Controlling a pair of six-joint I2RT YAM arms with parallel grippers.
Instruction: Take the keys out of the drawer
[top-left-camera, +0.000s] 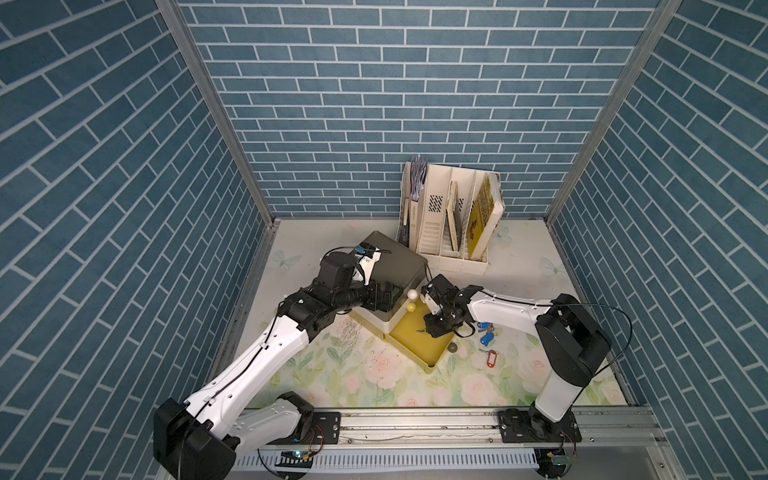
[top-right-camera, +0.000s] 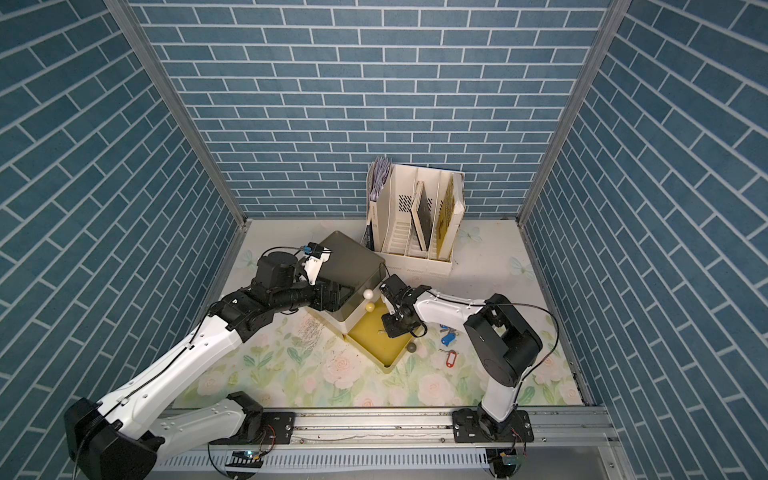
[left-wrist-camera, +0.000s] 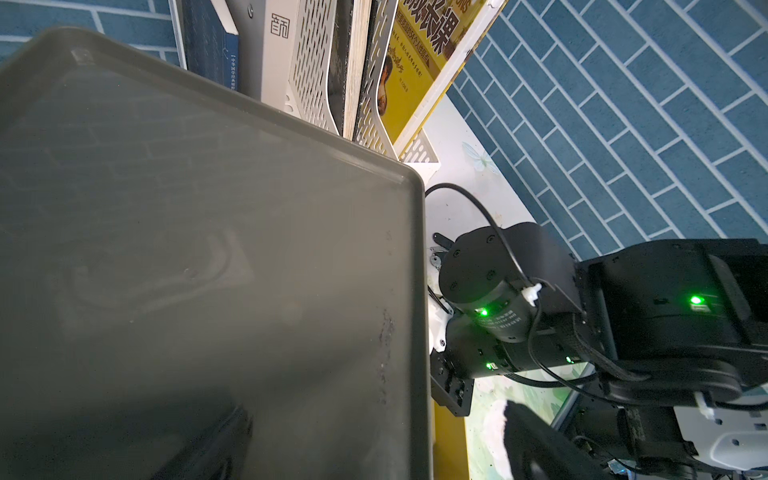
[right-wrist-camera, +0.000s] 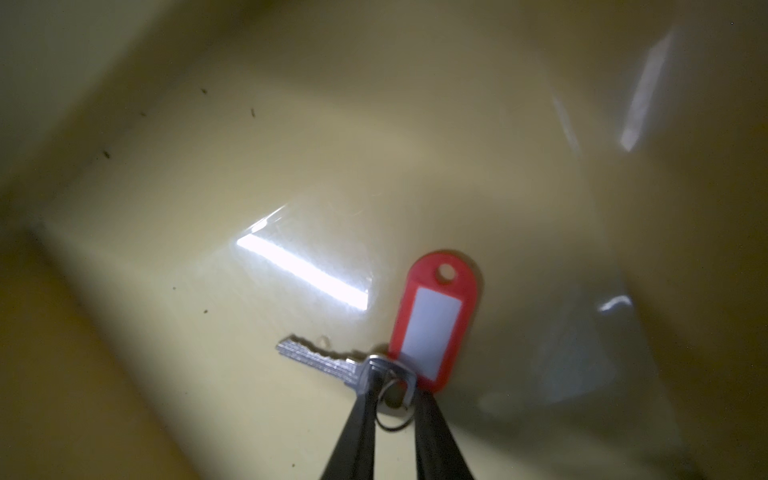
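A silver key (right-wrist-camera: 320, 359) with a red tag (right-wrist-camera: 461, 316) lies on the floor of the yellow drawer (top-left-camera: 413, 352), which is pulled out of a grey-topped box (top-left-camera: 392, 254). My right gripper reaches down into the drawer, its fingertips a small gap apart on either side of the metal key ring (right-wrist-camera: 393, 429). Whether they touch the ring is unclear. Over the box top, my left gripper is open, its fingers wide apart and nothing seen between them. Outside the drawer, keys with blue tags (top-left-camera: 486, 339) and a red-tagged key (top-left-camera: 491, 359) lie on the table.
Round knobs (top-left-camera: 412, 295) stick out at the box front by the drawer. A small dark round object (top-left-camera: 453, 347) sits right of the drawer. A white file rack (top-left-camera: 440, 232) with books stands behind. The table's front left is mostly clear.
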